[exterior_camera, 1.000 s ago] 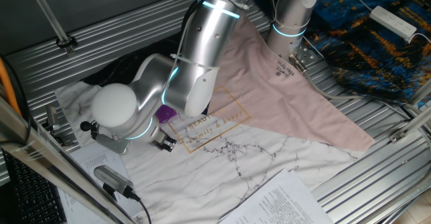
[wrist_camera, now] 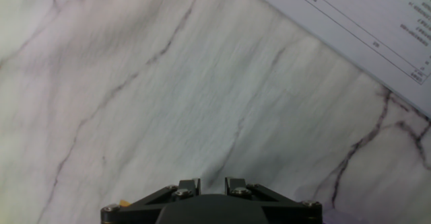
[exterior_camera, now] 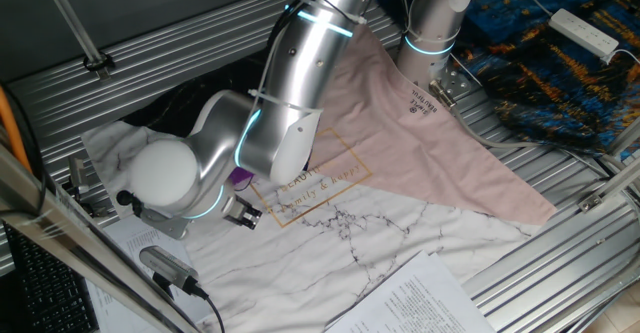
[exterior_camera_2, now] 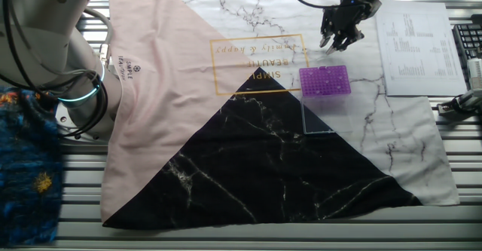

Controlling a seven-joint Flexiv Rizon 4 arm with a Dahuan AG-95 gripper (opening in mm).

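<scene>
A purple rack with a grid of small holes (exterior_camera_2: 325,81) rests at one end of a clear, flat tray or lid (exterior_camera_2: 320,123) on the cloth. In exterior view 1 the arm hides most of it, leaving only a purple patch (exterior_camera: 240,176). My gripper (exterior_camera_2: 330,44) hangs above the white marbled cloth, beyond the rack in exterior view 2 and apart from it. Bare cloth shows through the narrow gap between its fingertips in the wrist view (wrist_camera: 213,185); the fingers are open, holding nothing. The rack is out of the wrist view.
A pink, black and white cloth (exterior_camera_2: 248,168) covers the slatted metal table. Printed sheets (exterior_camera_2: 413,47) lie near the gripper, with more paper (exterior_camera: 415,298) at the front. A grey cabled device (exterior_camera: 168,265) and a keyboard (exterior_camera: 40,283) sit at the left. The cloth's middle is clear.
The arm's wrist has shifted slightly toward the front left and turned a little. Less of the purple rack shows behind the arm now. Objects on the table look unmoved.
</scene>
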